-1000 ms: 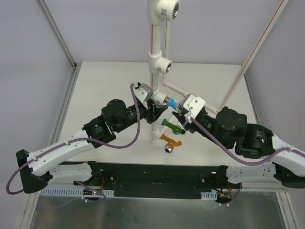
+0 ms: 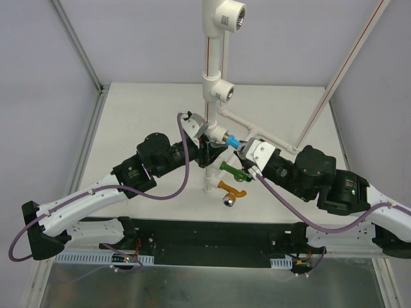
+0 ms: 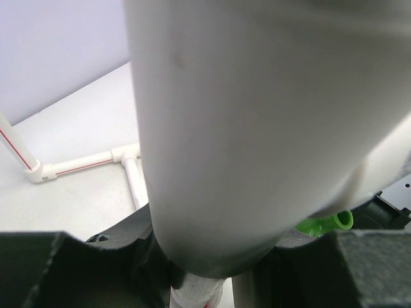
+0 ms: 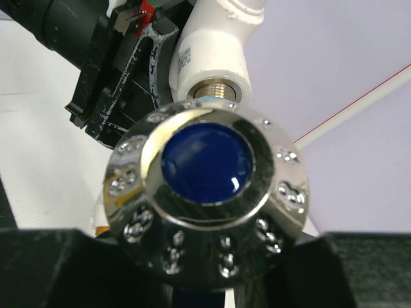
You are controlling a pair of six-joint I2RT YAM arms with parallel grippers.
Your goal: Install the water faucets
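A blue faucet (image 2: 232,141) points at the side socket of the lower white tee (image 2: 218,131) on the upright pipe. In the right wrist view, its chrome handle with a dark blue cap (image 4: 207,163) fills the middle. Beyond it, brass threads (image 4: 217,90) show at the mouth of the white socket (image 4: 215,70); how deep they sit cannot be told. My right gripper (image 2: 243,150) is shut on this faucet. On the upright pipe, my left gripper (image 2: 215,149) is shut, and a white fitting (image 3: 237,147) looms over its fingers in the left wrist view.
Below on the column are a green faucet (image 2: 235,171) and an orange faucet (image 2: 232,189) with a chrome knob (image 2: 229,200). Two open sockets remain above, on the upper tee (image 2: 230,15) and middle tee (image 2: 223,91). Thin white pipes (image 2: 257,127) run behind, right.
The upper part of the pipe column has shifted slightly right. My right gripper and the blue faucet have moved and tilted a little; my left gripper has moved slightly toward the front and right.
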